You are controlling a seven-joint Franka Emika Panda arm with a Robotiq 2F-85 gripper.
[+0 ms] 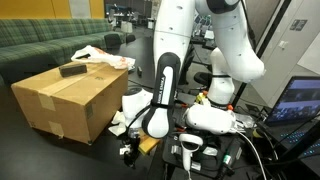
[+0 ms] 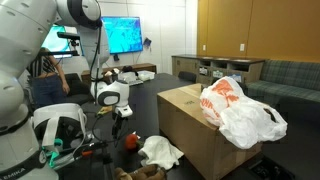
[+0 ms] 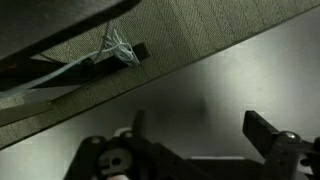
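My gripper is open in the wrist view, and only bare dark grey tabletop shows between its black fingers. In exterior view 1 the gripper (image 1: 128,154) hangs low over the dark table, in front of the cardboard box. An orange-red object (image 1: 148,145) shows partly behind it there. Exterior view 2 has a red-orange object (image 2: 155,150) on the table beside a crumpled white cloth (image 2: 168,156), apart from the gripper (image 2: 118,131). Neither the red object nor the cloth appears in the wrist view.
A large cardboard box (image 1: 70,108) with a white plastic bag (image 2: 240,112) on top stands close by. The table's edge crosses the wrist view, with carpet (image 3: 190,40) and a pale cable (image 3: 120,47) beyond. Open table lies left of the gripper in exterior view 1.
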